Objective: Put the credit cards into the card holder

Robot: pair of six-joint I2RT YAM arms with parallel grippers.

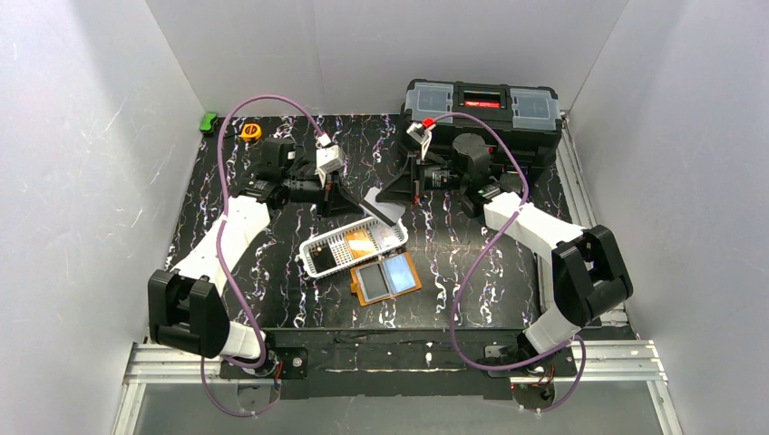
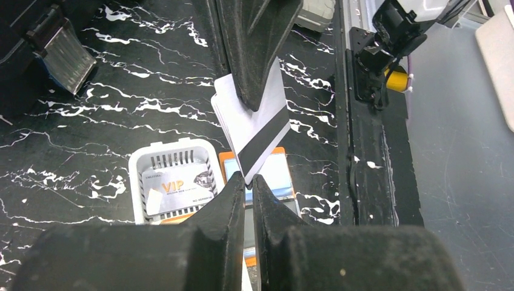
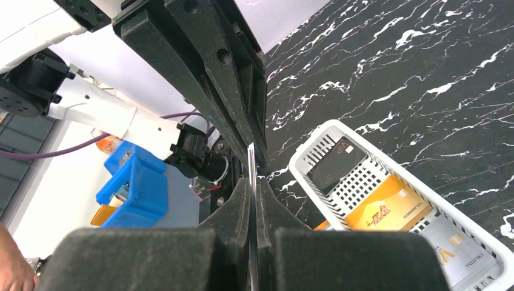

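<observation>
A thin stack of white cards with a black stripe (image 2: 263,130) hangs tilted above the white basket, held by both grippers: my left gripper (image 1: 356,207) is shut on its lower corner, my right gripper (image 1: 385,198) on its upper part. Below, the white basket (image 1: 308,265) holds a black card (image 3: 335,159), an orange card (image 3: 388,206) and a silver VIP card (image 2: 177,185). The open card holder (image 1: 399,273), orange-edged with clear sleeves, lies on the table in front of the basket.
A black toolbox (image 1: 481,127) stands at the back right. An orange tape measure (image 1: 250,132) and a green object (image 1: 208,123) sit at the back left. The dark marble table is clear either side of the basket and holder.
</observation>
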